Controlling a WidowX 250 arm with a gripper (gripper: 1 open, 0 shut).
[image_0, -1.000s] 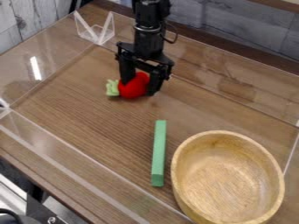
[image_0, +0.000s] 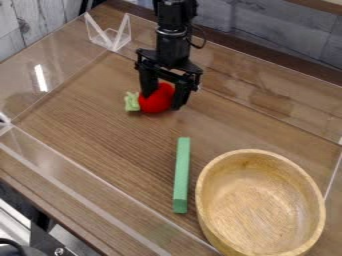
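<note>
My black gripper (image_0: 166, 84) hangs at the upper middle, its fingers reaching down around a red round object (image_0: 158, 97) on the wooden table (image_0: 94, 150). A small pale green item (image_0: 131, 101) lies against the red object's left side. Whether the fingers are closed on the red object cannot be told.
A long green bar (image_0: 181, 175) lies at the lower middle. A large tan bowl (image_0: 261, 205) fills the lower right. A clear plastic piece (image_0: 110, 32) is at the upper left. The left and middle table are mostly clear.
The gripper has shifted very slightly over the red object; otherwise little differs.
</note>
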